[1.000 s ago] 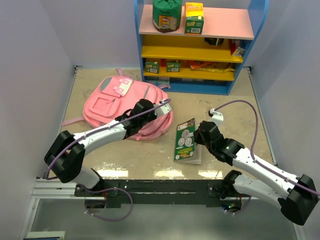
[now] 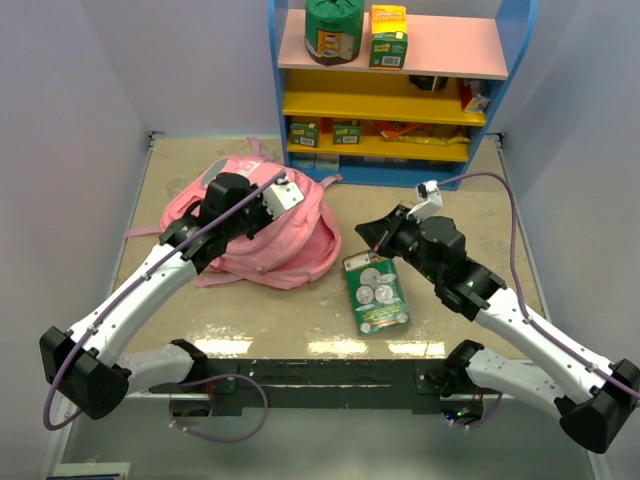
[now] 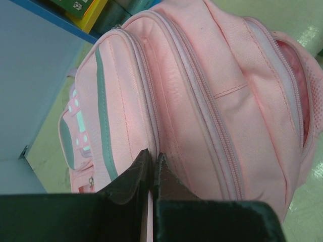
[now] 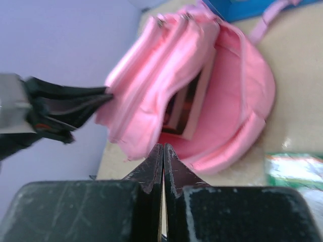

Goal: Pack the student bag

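Note:
The pink backpack (image 2: 290, 240) lies on the left side of the table, its main pocket gaping in the right wrist view. My left gripper is shut on the bag's fabric edge beside a zipper, holding that flap away from the rest. Inside the opening a dark, flat item with pale edges (image 4: 204, 96) shows partly. A green book (image 2: 376, 292) with round pictures lies flat in front of the bag's right side. My right gripper is shut above the table, between book and bag, with nothing showing between its fingertips.
A blue shelf unit with yellow boards (image 2: 380, 105) stands at the back, holding a green container (image 2: 334, 30), a yellow-green box (image 2: 388, 36) and smaller packs. Bare tabletop (image 2: 480, 230) lies to the right. Walls close in both sides.
The left gripper has moved left, pulling the bag's flap and widening its shape. The book, tilted up at the right gripper before, now lies flat; the right gripper has moved left and up, away from it.

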